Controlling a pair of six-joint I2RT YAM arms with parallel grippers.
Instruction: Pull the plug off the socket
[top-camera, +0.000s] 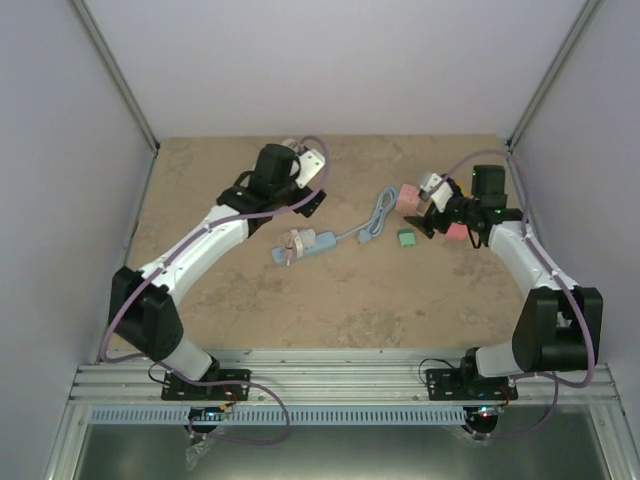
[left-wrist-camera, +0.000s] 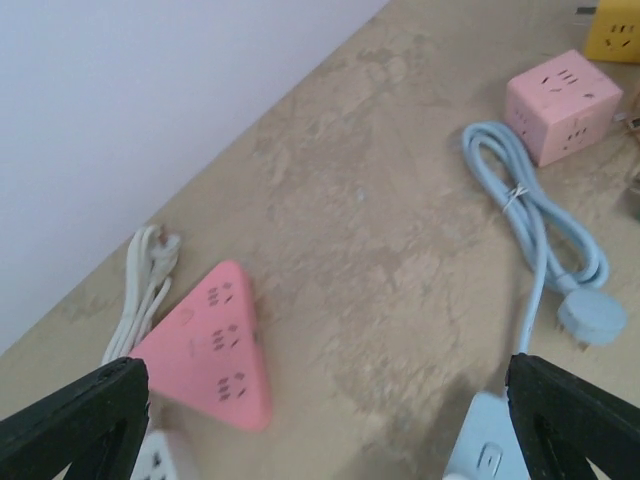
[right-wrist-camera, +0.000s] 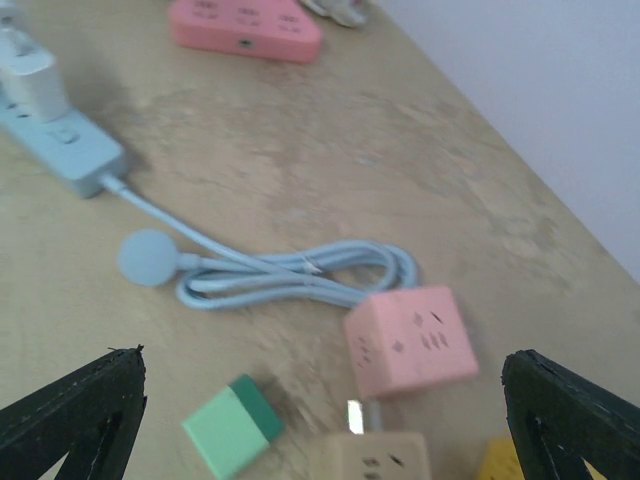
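The blue power strip (top-camera: 320, 244) lies on the table left of centre. White plugs or adapters (right-wrist-camera: 35, 80) stand on its far end in the right wrist view. A looped blue cord (right-wrist-camera: 290, 270) runs from the strip to a round blue plug (right-wrist-camera: 148, 257), which lies loose on the table. My left gripper is open and empty, above and behind the strip, whose near part (left-wrist-camera: 490, 440) shows beside its right finger. Open too, my right gripper hovers over the blocks, with nothing held between its fingers.
A pink triangular socket block (left-wrist-camera: 210, 350), white cable (left-wrist-camera: 145, 280) and white strip (left-wrist-camera: 165, 460) lie on the left. Pink (right-wrist-camera: 410, 340), green (right-wrist-camera: 235, 425), wooden (right-wrist-camera: 380, 455) and yellow (right-wrist-camera: 500, 460) blocks cluster on the right. The table's front is clear (top-camera: 360, 305).
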